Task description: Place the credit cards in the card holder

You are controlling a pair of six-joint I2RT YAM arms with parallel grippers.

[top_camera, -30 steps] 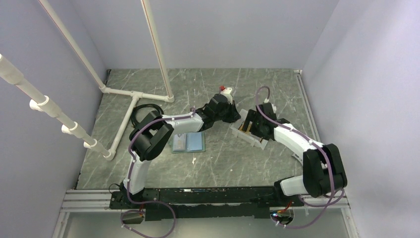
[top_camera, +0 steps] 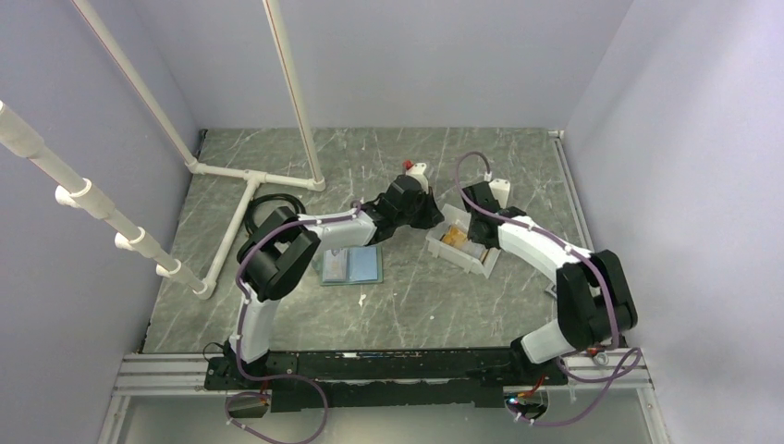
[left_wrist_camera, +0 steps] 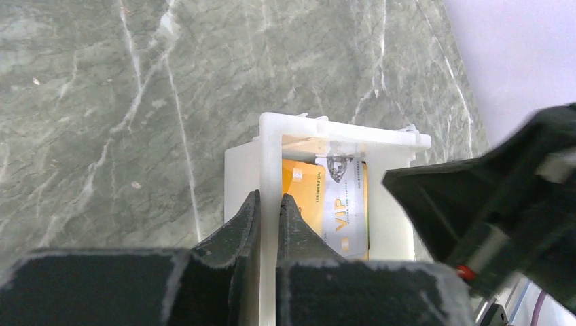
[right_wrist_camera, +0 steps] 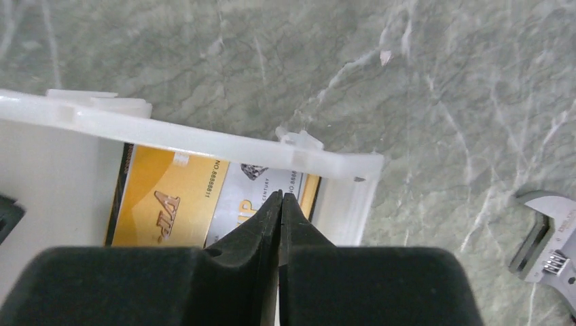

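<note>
A white open box [top_camera: 459, 261] holds the cards: a gold VIP card [right_wrist_camera: 170, 197] and, beside it, a silver VIP card [right_wrist_camera: 234, 197], with another gold edge showing to its right. My left gripper is shut on the box's left wall [left_wrist_camera: 270, 156], one finger on each side. Over the box, my right gripper is shut with nothing showing between its fingertips; in that view they overlap the silver card. A flat green-edged piece with white and blue panels [top_camera: 364, 265], perhaps the card holder, lies left of the box.
A black cable coil [top_camera: 274, 209] and white pipe frame [top_camera: 242, 222] stand at the left. A grey metal tool [right_wrist_camera: 555, 238] rests right of the box. The front middle of the table is clear.
The box has shifted slightly left with my left gripper on its wall. My right gripper has also moved left and its fingers have closed; more of the cards shows from above. Its fingers missed the cards in the box and came together with nothing between them.
</note>
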